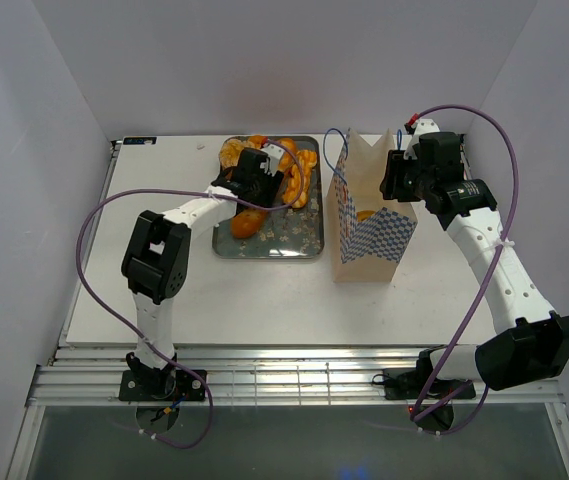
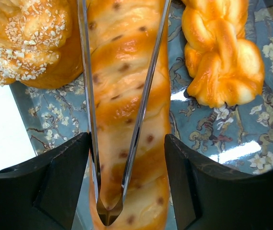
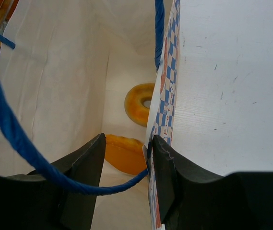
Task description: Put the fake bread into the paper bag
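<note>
My left gripper [image 1: 274,182] is over the bread tray. In the left wrist view its fingers stand open astride a long spotted loaf [image 2: 150,124]. Metal tongs [image 2: 146,88] lie between the fingers along that loaf; I see no finger closed on them. A seeded bun [image 2: 28,40] is at upper left, a braided bread [image 2: 222,67] at upper right. The paper bag [image 1: 342,240] stands upright, its mouth open. At its right side is my right gripper, open, with the bag's checked edge beside its right finger. Inside the bag lie a ring bread [image 3: 135,106] and an orange bread [image 3: 126,158].
The dark patterned tray [image 1: 299,240] stands left of the bag with its lower right part bare. Blue handles [image 1: 333,138] rise from the bag. The front of the white table [image 1: 224,315] is free.
</note>
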